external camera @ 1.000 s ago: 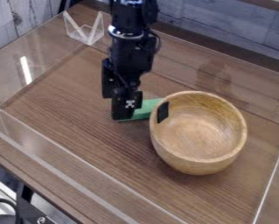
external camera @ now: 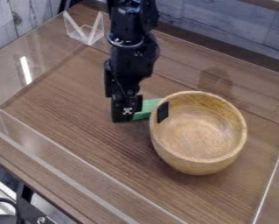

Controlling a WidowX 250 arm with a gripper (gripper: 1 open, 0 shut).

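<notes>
The black gripper (external camera: 125,103) hangs from the arm at the centre, its fingers open just over and beside a green object (external camera: 148,108) on the wooden table. A round tan wooden bowl (external camera: 198,136) stands right of the green object, partly overlapping it in this view. Whether anything sits between the fingers is hard to tell.
The wooden table (external camera: 72,149) is largely clear to the left and front. A pale plastic holder (external camera: 86,26) stands at the back left. Raised edges border the table at the back and left, and a black cable lies at the lower left.
The gripper and arm have shifted slightly downward in the view, toward the front. The green object and bowl look unmoved.
</notes>
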